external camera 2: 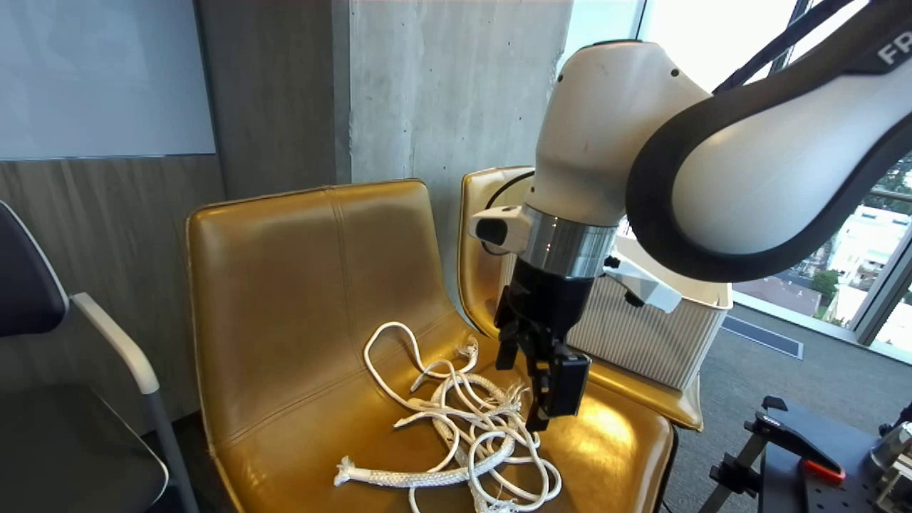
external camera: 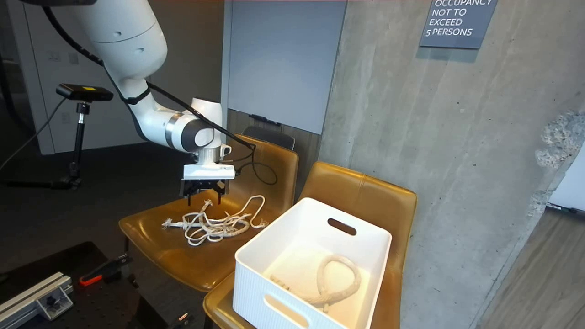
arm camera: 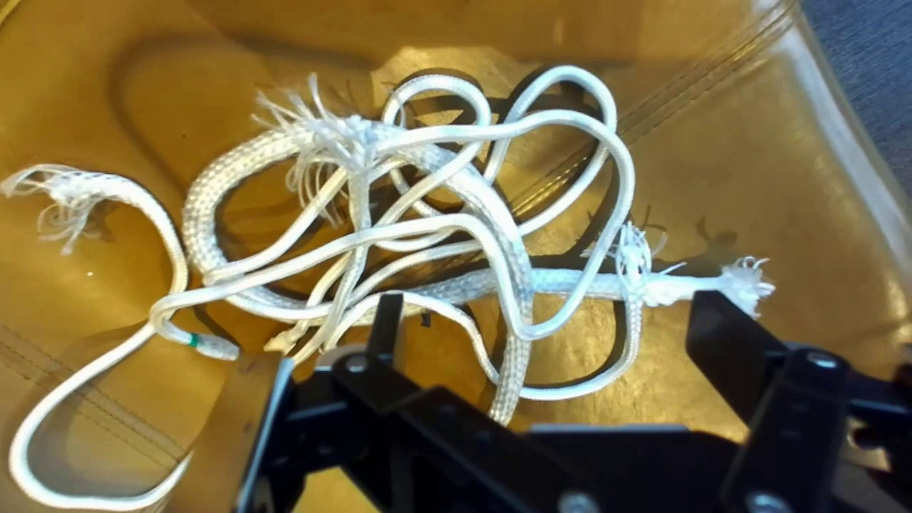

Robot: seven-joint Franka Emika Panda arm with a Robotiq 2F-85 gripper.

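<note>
A tangle of white ropes [arm camera: 504,256], some thick and braided, some thin, with frayed ends, lies on the seat of the tan chair [external camera: 159,241]. Above it hangs my gripper [external camera: 204,200], open, its fingers apart and pointing down with nothing held between them. In the wrist view the fingers [arm camera: 385,329] stand wide over the near side of the tangle. One thick beige rope [external camera: 340,293] lies looped inside the white bin [external camera: 312,205], which sits on the neighbouring tan chair.
Chair backs [external camera 2: 316,299] rise behind the seats, against a concrete wall [external camera: 466,137]. A dark table with a red-handled clamp [external camera: 101,271] stands at the front left. Bare seat surrounds the ropes.
</note>
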